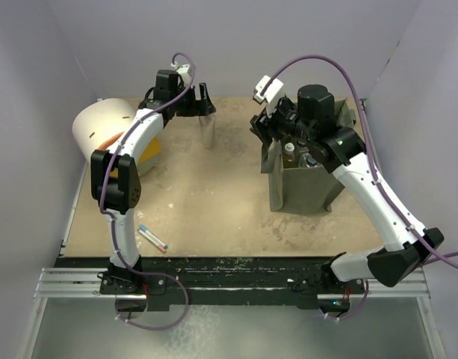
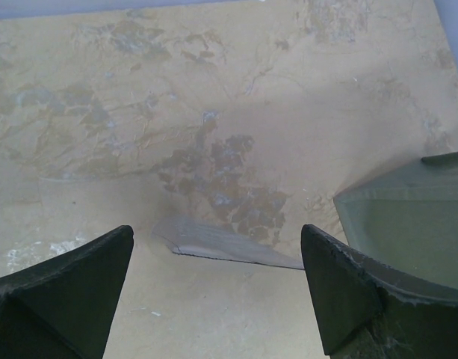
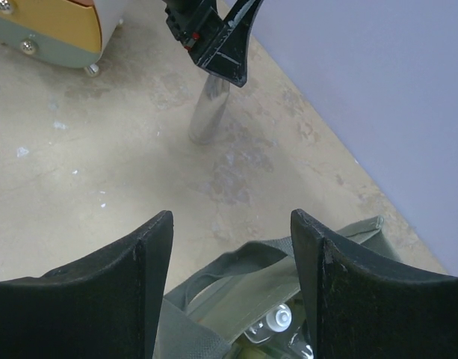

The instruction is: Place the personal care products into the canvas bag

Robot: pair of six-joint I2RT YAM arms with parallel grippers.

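A pale, shiny tube-like item (image 3: 206,115) stands upright at the back middle of the table; my left gripper (image 1: 202,96) is at its top, fingers apart; I cannot tell whether they touch it. The left wrist view shows the pale, shiny item between the fingers. The olive canvas bag (image 1: 303,194) stands at the right with several bottles inside, one clear with a white cap (image 3: 277,320). My right gripper (image 1: 267,120) hangs open over the bag's left rim, nothing between its fingers.
A cream and yellow rounded object (image 1: 101,127) sits at the back left. Two markers (image 1: 152,238) lie near the front left edge. The middle of the table is clear.
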